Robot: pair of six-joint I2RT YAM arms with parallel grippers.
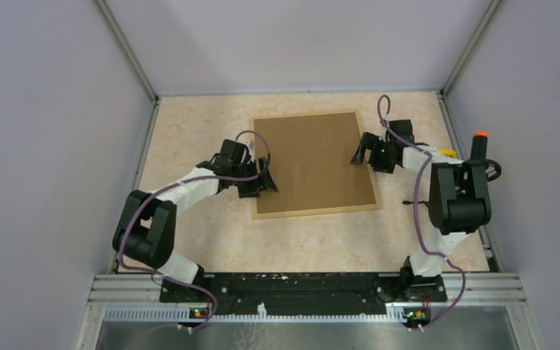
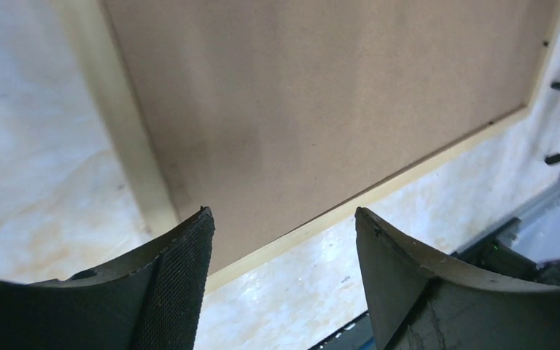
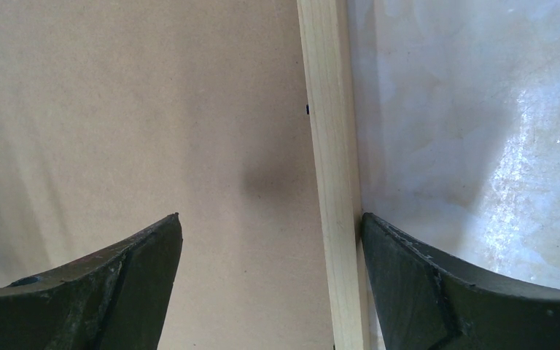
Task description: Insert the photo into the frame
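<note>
A pale wooden frame [image 1: 321,212] lies flat on the table, slightly turned, with a plain brown board [image 1: 313,160] filling it. No printed picture shows in any view. My left gripper [image 1: 260,191] is at the frame's near left corner; its fingers stand apart with nothing seen between them. In the left wrist view the frame's left rail [image 2: 127,131] lies beyond the fingertips. My right gripper [image 1: 371,165] straddles the right rail [image 3: 335,160], open. Its outer finger [image 3: 408,284] appears against the rail's outside, while the other finger [image 3: 127,277] is over the board.
A black upright tool with an orange top [image 1: 480,134] stands at the right, near a yellow object [image 1: 448,153]. Small black parts [image 1: 413,203] lie right of the frame. Bare table [image 1: 189,131] is free at the left and in front.
</note>
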